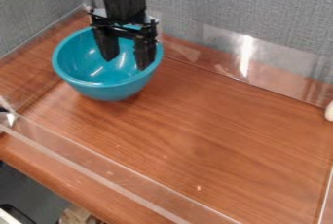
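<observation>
A blue bowl (111,87) stands on the wooden table at the upper left. The black gripper (127,45) hangs over the bowl's back part, open, its two fingers spread and reaching into the bowl's opening. The bowl's inside behind the fingers is partly hidden, and I see nothing held between them.
The wooden table (208,160) is bare across the middle and right. A clear panel runs along the back below a grey wall. A small white object (328,111) sits at the right edge. The table's front left edge ends over a dark gap.
</observation>
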